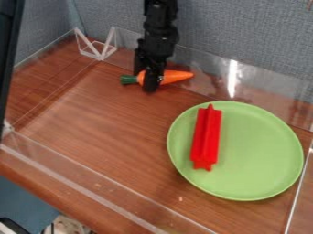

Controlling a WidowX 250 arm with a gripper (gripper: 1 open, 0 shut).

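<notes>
My black gripper (pixel 149 80) is down at the back of the table, shut on the middle of an orange carrot (pixel 177 76) with green leaves at its left end. The fingers hide part of the carrot. To the right, a green plate (pixel 257 164) holds a red star-profiled bar (pixel 207 137) on its left half.
A clear plastic triangular brace (pixel 93 46) is in the back left corner. Clear plastic walls edge the wooden table (pixel 98 146), with a grey padded backdrop behind. The left and middle of the table are clear.
</notes>
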